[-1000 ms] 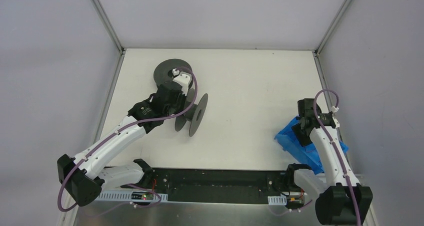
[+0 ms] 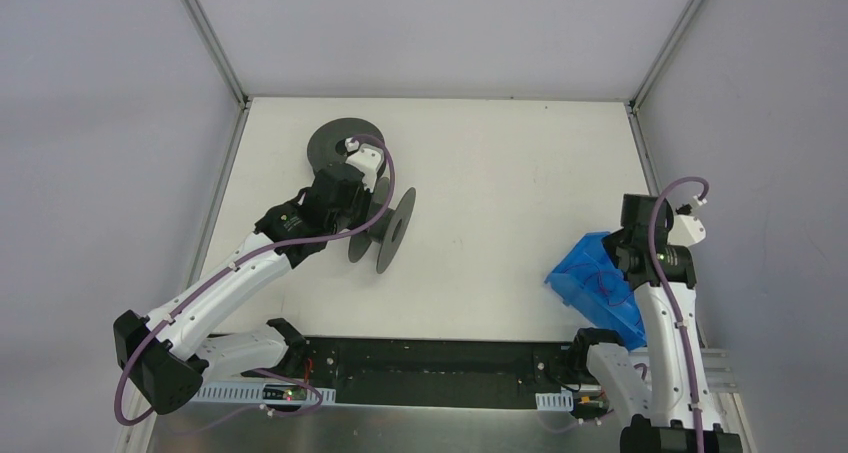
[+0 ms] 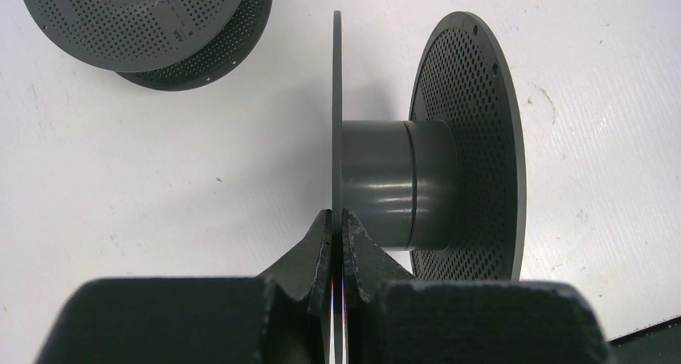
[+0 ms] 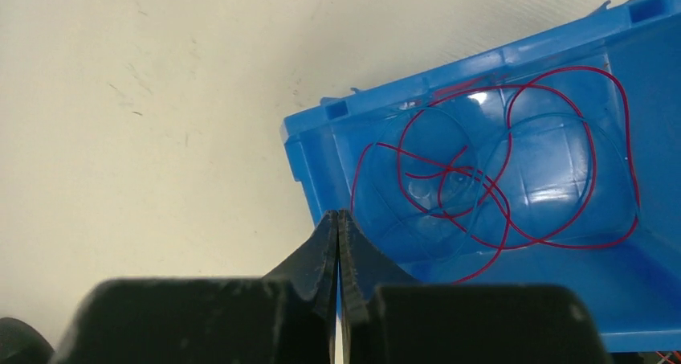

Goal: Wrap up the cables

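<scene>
My left gripper is shut on the thin flange (image 3: 337,83) of a dark grey spool (image 2: 380,229), one finger on either side. Its bare hub (image 3: 385,183) and perforated far flange (image 3: 502,147) stand to the right in the left wrist view. Over the left end of a blue bin (image 4: 309,151) is my right gripper, shut, with nothing showing between its fingers. Loops of red cable (image 4: 594,159) and blue cable (image 4: 438,111) lie loose in the bin; part of a red loop passes behind the right fingertips.
Behind the held spool, a second grey spool (image 2: 330,145) lies flat on the white table (image 2: 490,193). The table's middle is bare. The bin sits at the right front corner, beside the side wall (image 2: 770,123).
My right gripper closed in the blue bin without catching any of the loose cables. The right gripper has risen and shifted right from inside the bin, leaving more of the bin uncovered. Earlier, the bin slid slightly left. The left arm and its spool look unmoved.
</scene>
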